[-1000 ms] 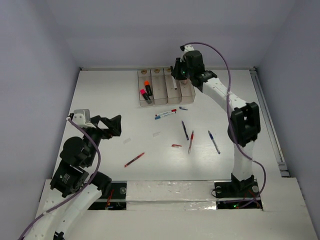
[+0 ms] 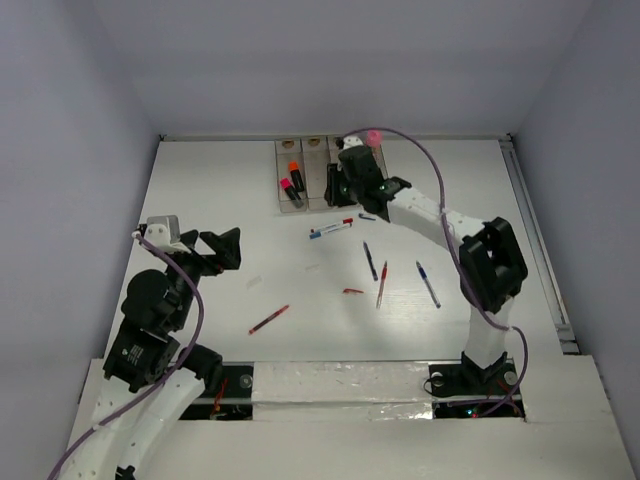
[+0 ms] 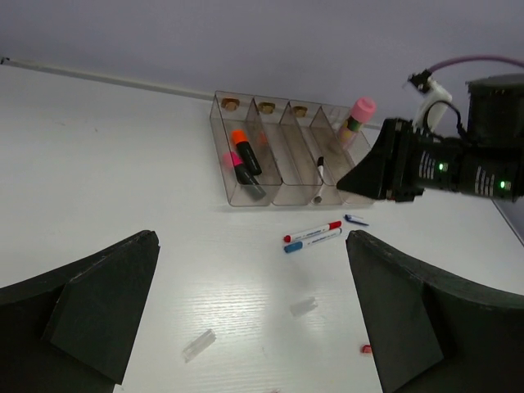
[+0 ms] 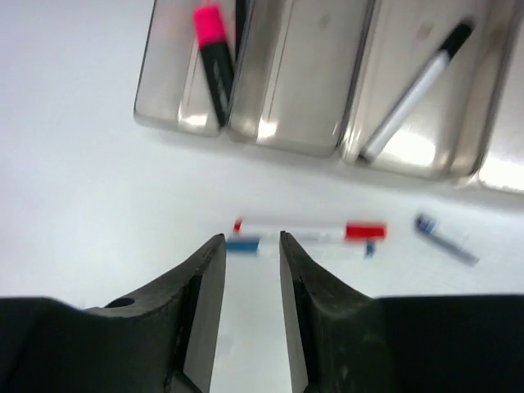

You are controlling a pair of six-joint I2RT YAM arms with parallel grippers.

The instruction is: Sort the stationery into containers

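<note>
A clear divided box (image 3: 232, 196) stands at the back with several compartments. A white marker with a black cap (image 4: 417, 94) lies slantwise in its third compartment from the left. My right gripper is open just in front of the box, with nothing between its fingers. Two highlighters, pink-capped (image 3: 239, 170) and orange-capped (image 3: 246, 154), lie in the leftmost compartment. On the table before the box rest a red marker (image 3: 313, 232) and a blue marker (image 3: 315, 239), side by side. My left gripper stands open and empty at the left.
A pink-topped bottle (image 3: 357, 119) stands in the rightmost compartment. A small blue item (image 4: 446, 239) lies before the box. Several pens are spread further forward, among them a red pen (image 2: 269, 319) and a blue pen (image 2: 428, 284). The table's left part is clear.
My right gripper has let go of the black-capped marker, now inside the third compartment, and has come forward and left. The left arm has barely shifted.
</note>
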